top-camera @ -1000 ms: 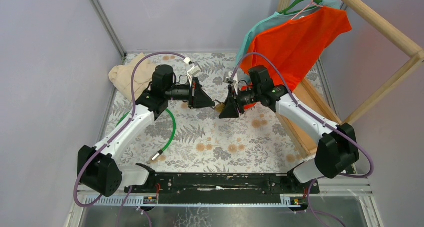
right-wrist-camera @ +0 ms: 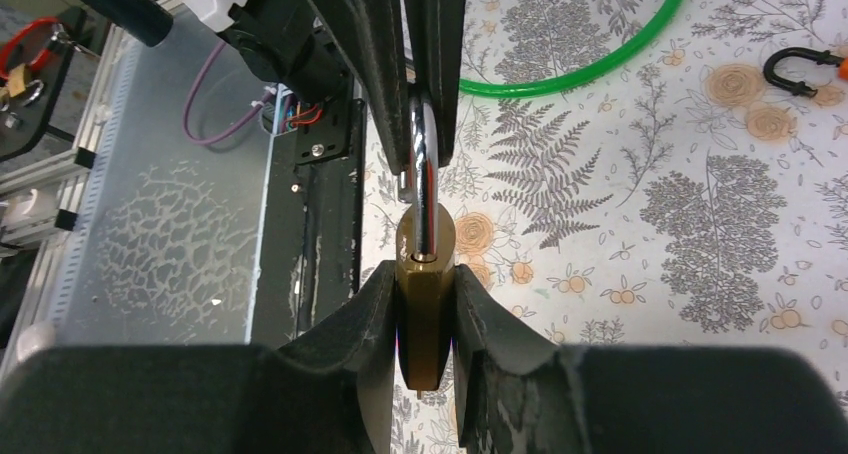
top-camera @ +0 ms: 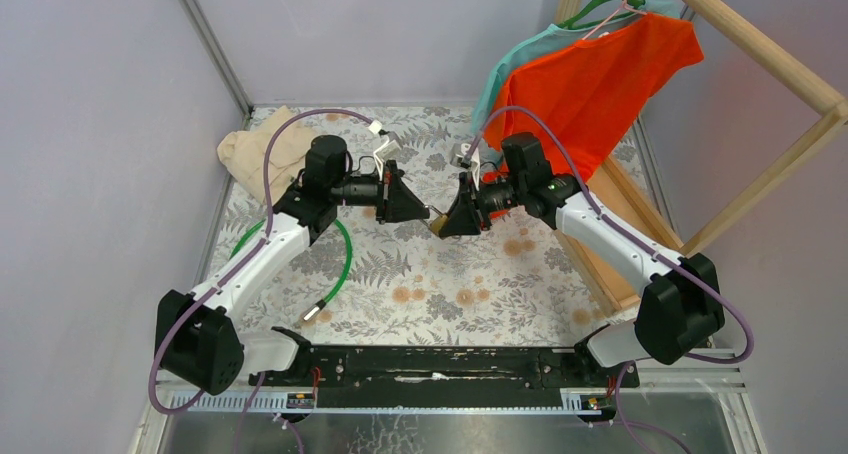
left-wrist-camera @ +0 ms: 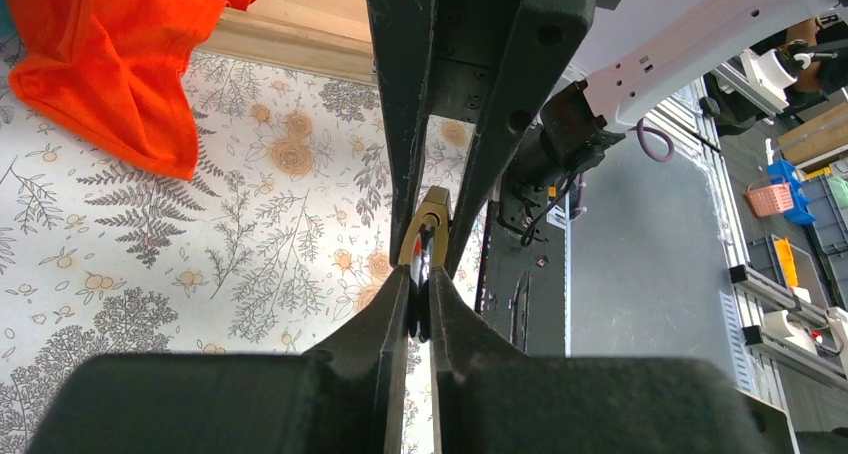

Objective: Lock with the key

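A brass padlock (top-camera: 437,224) hangs between my two grippers in the middle of the top view. My right gripper is shut on its brass body, with the steel shackle (right-wrist-camera: 425,174) standing up from it. My left gripper is shut on the shackle end; in the right wrist view its dark fingers sit at the top of the shackle. The padlock body shows behind the shackle in the left wrist view, between the right gripper's fingers. I cannot make out a key clearly, nor whether the shackle is fully seated.
An orange shirt (top-camera: 590,94) and a teal one hang on a wooden rack at the right. A green hose (top-camera: 345,264) and a beige cloth (top-camera: 250,154) lie at the left. The patterned table top (top-camera: 430,304) is clear in front.
Both grippers and the padlock have shifted very slightly, the left gripper downward, the right one upward and toward the front. Both keep their hold.
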